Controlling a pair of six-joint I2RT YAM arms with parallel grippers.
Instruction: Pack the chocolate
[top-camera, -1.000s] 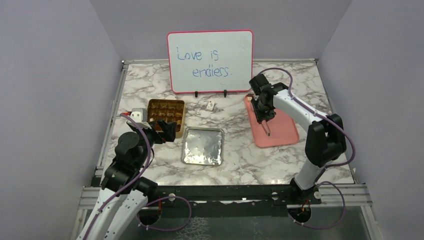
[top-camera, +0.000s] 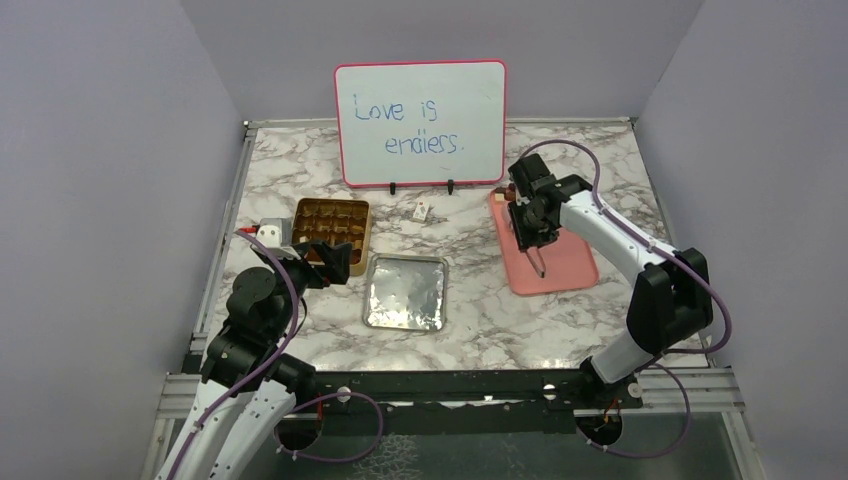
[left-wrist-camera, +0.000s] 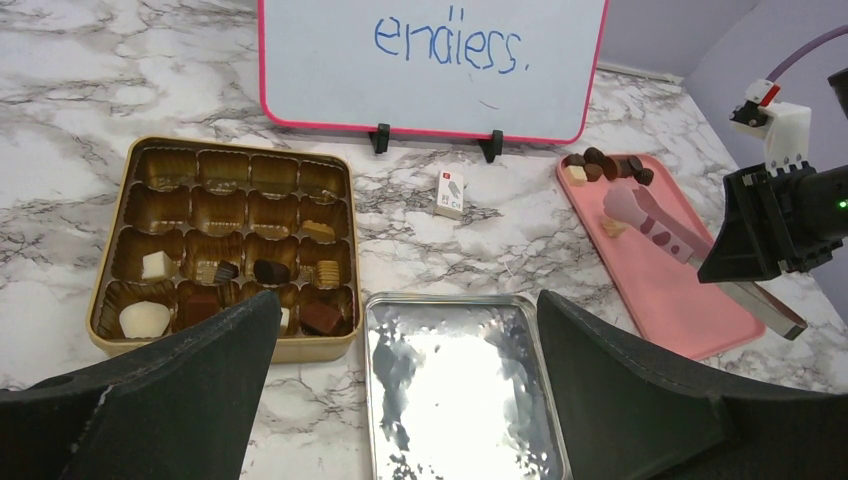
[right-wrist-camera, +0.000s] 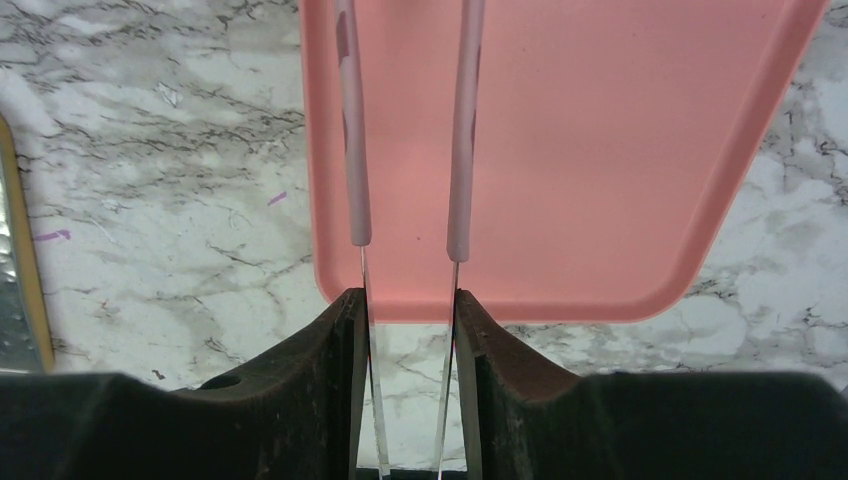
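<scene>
Pink-tipped tongs (left-wrist-camera: 648, 218) are gripped by my right gripper, one tong arm by each finger. Their two arms stand apart in the right wrist view, and the tips run out of that view. In the left wrist view the tips hang over the pink tray (left-wrist-camera: 690, 310), close to a pale chocolate (left-wrist-camera: 613, 227); whether they touch it I cannot tell. Several brown chocolates (left-wrist-camera: 595, 158) lie at the tray's far end. The gold box (left-wrist-camera: 345, 200) holds several chocolates in its nearer rows. My left gripper (top-camera: 338, 264) is open and empty at the box's near right corner.
A silver tray (top-camera: 406, 258) lies empty between box and pink tray. Behind it are a small white box (top-camera: 421, 212) and a whiteboard (top-camera: 420, 120) along the back. Bare marble shows between the two trays.
My right gripper and the tongs have shifted slightly to the right in the top view, and the right arm's elbow has swung right. The left arm has stayed in place.
</scene>
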